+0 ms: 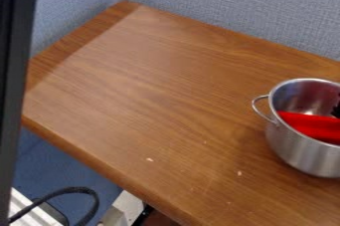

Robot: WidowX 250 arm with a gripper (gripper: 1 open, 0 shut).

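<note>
A steel pot with a looped side handle stands at the right of the wooden table, cut off by the view's edge. A red object lies inside it. A small black shape at the pot's right rim, at the edge of the view, may be part of my gripper; too little shows to tell its state or whether it touches the pot.
The wooden table is bare to the left of the pot. Blue-grey partition walls line the back and left. A dark vertical post runs along the left edge, with a black cable below.
</note>
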